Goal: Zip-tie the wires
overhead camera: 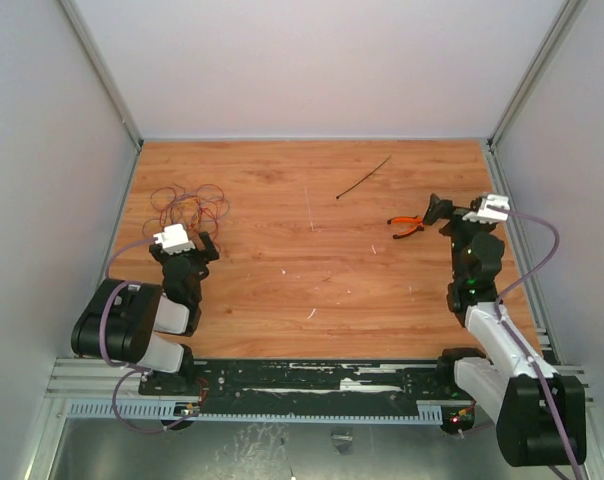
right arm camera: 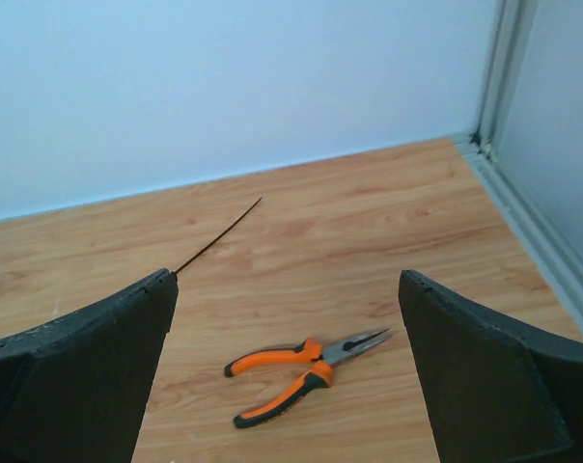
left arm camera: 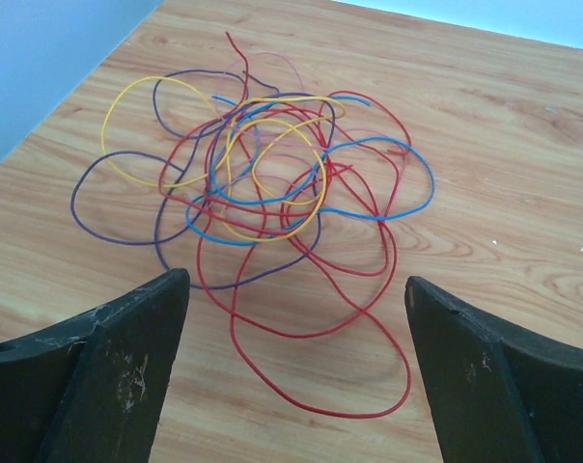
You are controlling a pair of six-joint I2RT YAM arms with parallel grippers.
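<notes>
A loose tangle of red, blue, yellow and purple wires (left arm camera: pixel 272 203) lies on the wooden table at the left, just beyond my open left gripper, with nothing between its fingers. A thin black zip tie (overhead camera: pixel 363 177) lies diagonally toward the back, right of centre; it also shows in the right wrist view (right arm camera: pixel 217 238). Orange-handled needle-nose pliers (right arm camera: pixel 319 369) lie to the right of it. My right gripper is open and empty, raised over the table's right side, facing the pliers and zip tie.
The wooden tabletop (overhead camera: pixel 292 280) is clear through the middle. White walls enclose it at the back and sides, with metal rails along the edges and a dark strip at the front.
</notes>
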